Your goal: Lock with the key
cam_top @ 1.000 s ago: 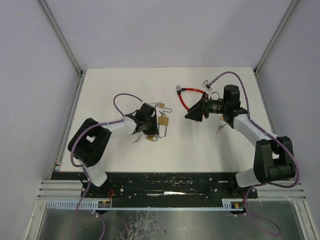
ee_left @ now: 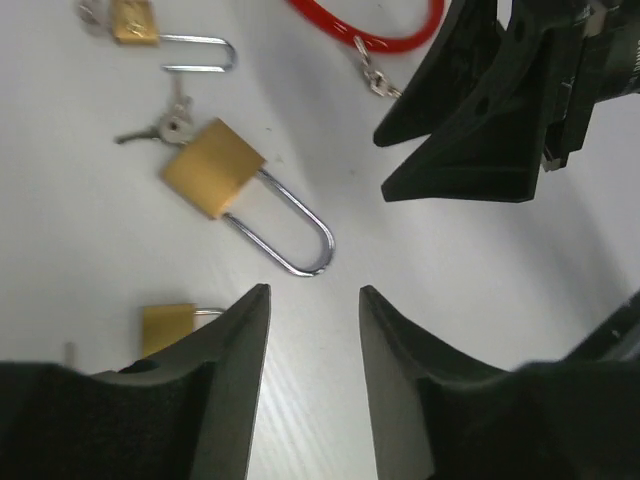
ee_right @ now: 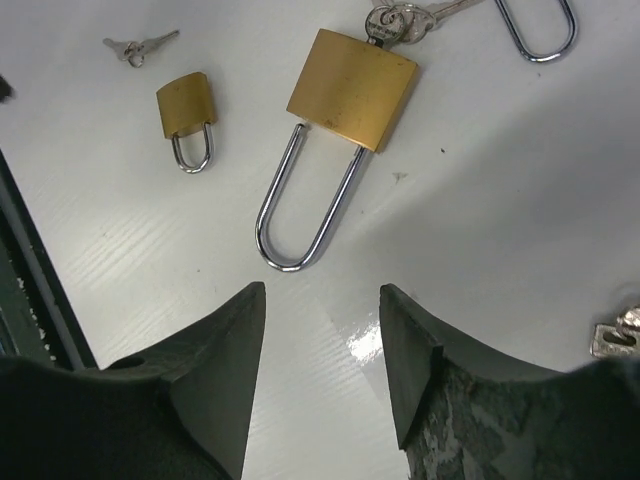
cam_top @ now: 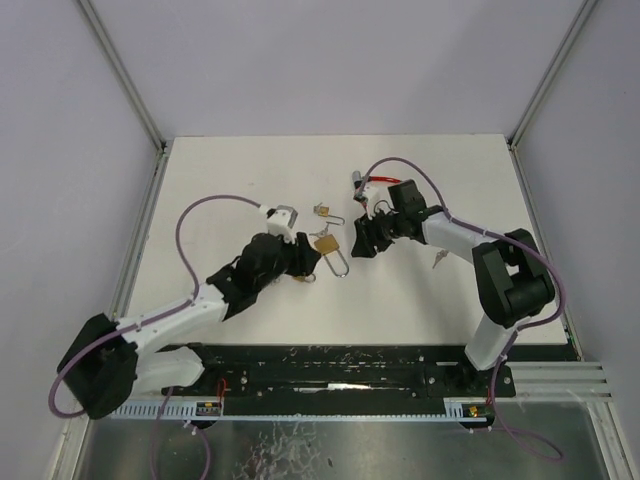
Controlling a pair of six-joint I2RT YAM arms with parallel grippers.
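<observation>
A large brass padlock (ee_right: 350,90) lies on the white table with its long shackle pointing to the near side, and keys (ee_right: 398,22) at its body's far end. My left gripper hangs just left of it in the top view, fingers apart, nothing between them. My right gripper is over the table just right of it, fingers apart and empty. A small padlock (ee_right: 185,105) with separate small keys (ee_right: 140,48) lies near the left side, and another small padlock (ee_left: 134,22) is farther back.
A red cable lock (ee_left: 370,30) curves at the back behind my right gripper. Loose keys (cam_top: 440,256) lie on the right. The front middle of the table (cam_top: 370,310) is clear.
My right gripper has moved left toward the big padlock. My left arm has shifted, and the big padlock now shows at a tilted angle in the top view.
</observation>
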